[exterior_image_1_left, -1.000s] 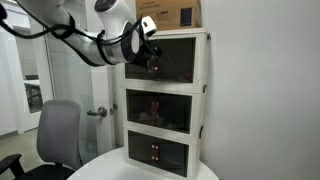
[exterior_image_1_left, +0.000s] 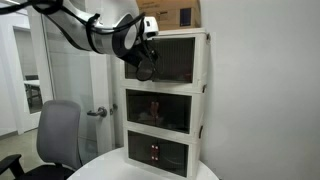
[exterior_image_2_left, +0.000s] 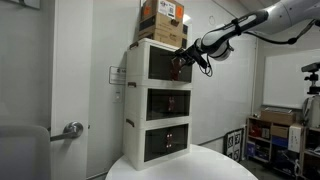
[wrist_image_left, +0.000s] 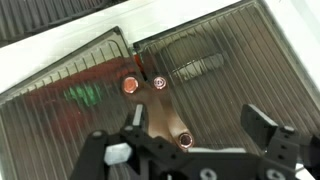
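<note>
A white cabinet (exterior_image_1_left: 164, 87) of three stacked units with dark, ribbed door panels stands on the white table. In the wrist view, the top unit's two doors meet near a brown handle (wrist_image_left: 162, 112) and round knobs; a reddish item inside the cabinet is partly seen through the left panel. My gripper is open in front of these doors, its two black fingers (wrist_image_left: 262, 124) wide apart. No object shows between the fingertips. From outside, the gripper (exterior_image_2_left: 190, 58) is close to the top unit's front; whether it touches the handle cannot be told.
Cardboard boxes (exterior_image_2_left: 163, 22) rest on top of the cabinet. The round white table (exterior_image_2_left: 215, 165) has clear room in front of it. A grey chair (exterior_image_1_left: 60, 133) stands at the left, near a door.
The arm has shifted slightly up and left in exterior view 1, and the wrist is tilted a little differently. The cabinet doors look unchanged.
</note>
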